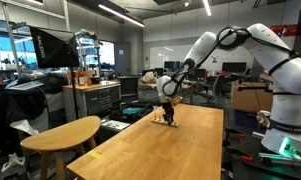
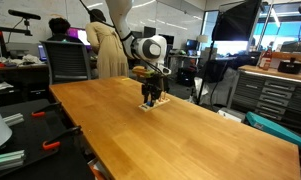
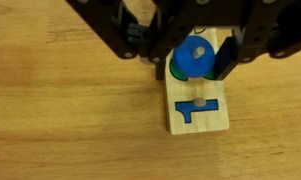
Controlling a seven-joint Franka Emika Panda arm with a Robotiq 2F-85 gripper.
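Observation:
A pale wooden board point(image 3: 206, 119) with pegs lies on the table, a blue numeral 1 point(image 3: 197, 106) inlaid at its near end. My gripper is shut on a round blue disc point(image 3: 193, 55), one finger at either side. Below the disc, a bit of green point(image 3: 177, 72) shows on the board. In the exterior views the gripper point(image 1: 170, 122) is down at the board point(image 2: 158, 101), and the disc is too small to make out. Whether the disc rests on the board or is just above it, I cannot tell.
The wooden table point(image 2: 180, 138) is broad and clear around the board. A round side table point(image 1: 60, 134) stands off to the left in the first exterior view. A dark chair point(image 2: 66, 61) stands behind the table.

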